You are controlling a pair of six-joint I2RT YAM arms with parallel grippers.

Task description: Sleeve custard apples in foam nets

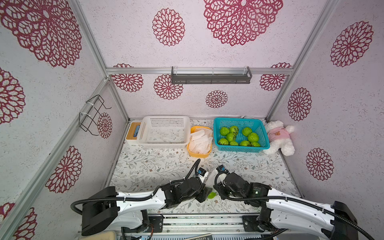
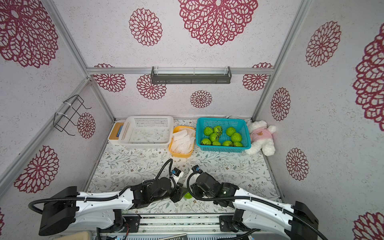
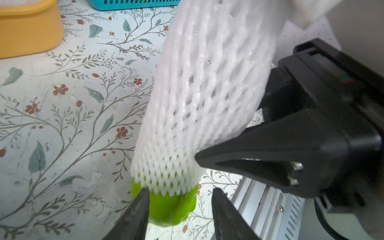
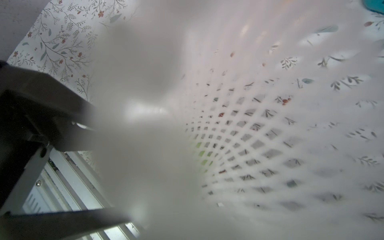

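Note:
A white foam net (image 3: 204,80) stands over a green custard apple (image 3: 168,208), covering its upper part, near the front of the table. My right gripper (image 1: 219,188) is at the net's side, one finger pressed against the mesh; its grip is unclear, as blurred net fills much of the right wrist view. My left gripper is part open, its fingertips either side of the apple's exposed lower part; whether they touch it is unclear.
At the back are an empty white basket (image 1: 164,144), a yellow basket (image 1: 200,154) of nets, a teal basket (image 1: 241,148) of apples and a plush bear (image 1: 284,142). The middle of the table is clear.

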